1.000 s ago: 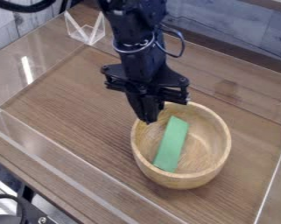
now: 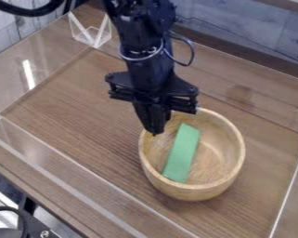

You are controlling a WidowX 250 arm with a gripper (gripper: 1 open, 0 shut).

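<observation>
A round, light wooden bowl [image 2: 210, 182] sits on the wooden table at the right of centre, with a green rectangular block [image 2: 181, 152] lying inside it. My gripper [image 2: 152, 125], black with a dark arm coming from the top, hangs over the bowl's upper left rim. Its fingertips point down and are too dark and small to show whether they are apart or together.
The wooden tabletop [image 2: 58, 125] is clear to the left and behind. A white edge runs along the far left and back, and a strip of table is free right of the bowl. Dark cables lie at the bottom left corner.
My gripper has shifted slightly left and down over the last second. The bowl and the green block look unmoved.
</observation>
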